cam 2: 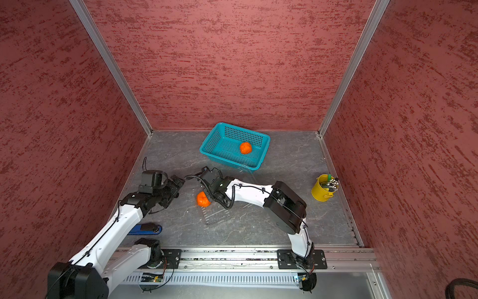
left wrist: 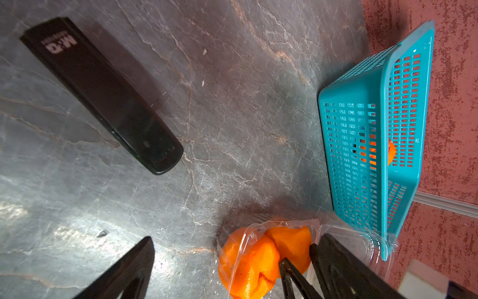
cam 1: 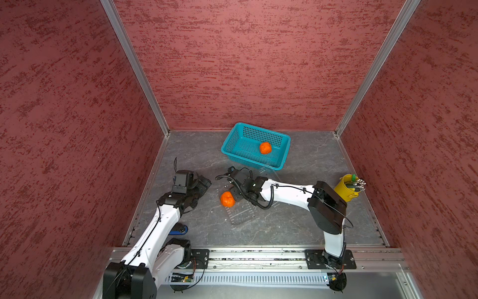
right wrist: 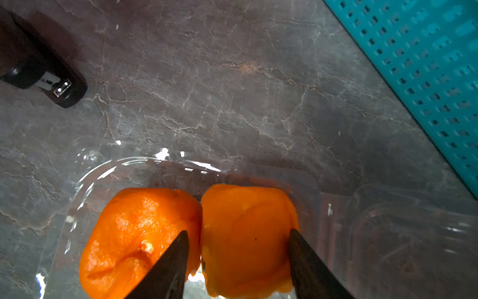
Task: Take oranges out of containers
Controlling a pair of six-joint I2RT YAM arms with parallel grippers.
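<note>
Two oranges sit in a clear plastic container [right wrist: 69,234]: a left one [right wrist: 134,239] and a squarish right one [right wrist: 244,234]. My right gripper is over the right orange, a finger at each side of it; whether they press on it I cannot tell. Another orange [cam 1: 265,148] lies inside the teal basket [cam 1: 226,147] at the back. My left gripper stands open at the left, short of the container in the top views, with nothing held.
A black remote-like object [left wrist: 99,94] lies on the table. A blue-and-black tool [cam 2: 144,229] is at the front left. A yellow cup of pens [cam 2: 321,191] stands at the right. The back corners of the table are clear.
</note>
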